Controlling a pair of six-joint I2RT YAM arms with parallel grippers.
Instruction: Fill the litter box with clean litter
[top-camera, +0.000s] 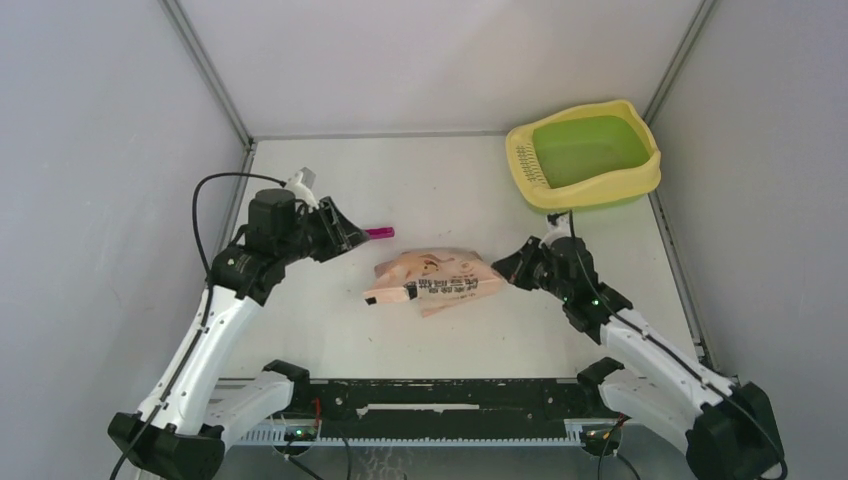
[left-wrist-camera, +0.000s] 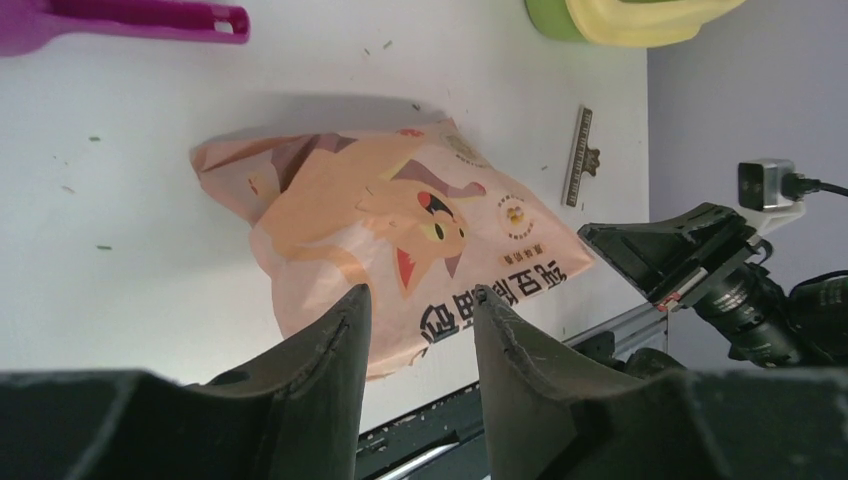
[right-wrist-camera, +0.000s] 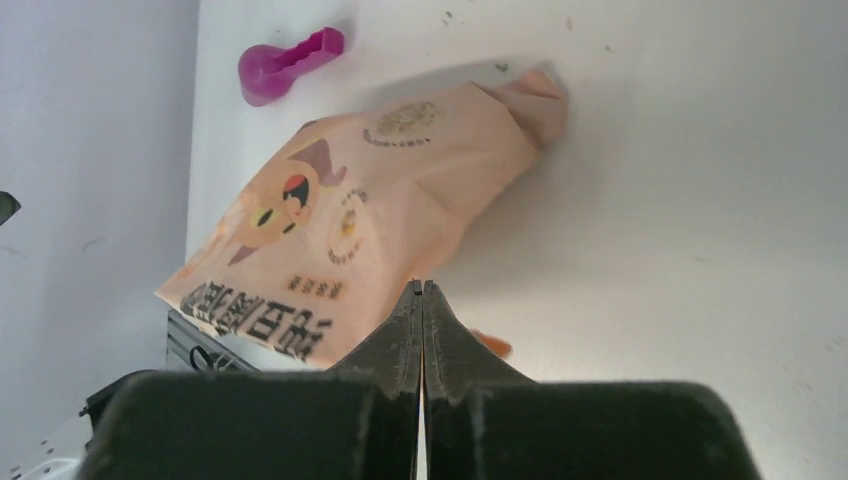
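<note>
The litter bag (top-camera: 430, 275), pale orange with a cat print and dark lettering, slants across the middle of the table. Its right corner is just below my right gripper (top-camera: 500, 272), whose fingers (right-wrist-camera: 395, 345) are closed together with nothing between them. My left gripper stands open beyond the bag's left end, its fingertips apart with nothing gripped. At the back right sits the litter box, with a yellow rim (top-camera: 525, 165) and a green inside; no litter shows in it.
A magenta scoop (top-camera: 380, 233) lies by my left gripper, partly covered by it in the top view. A flat metal clip (left-wrist-camera: 578, 155) rests near the right side. Small dark specks dot the tabletop. The back middle and front left are clear.
</note>
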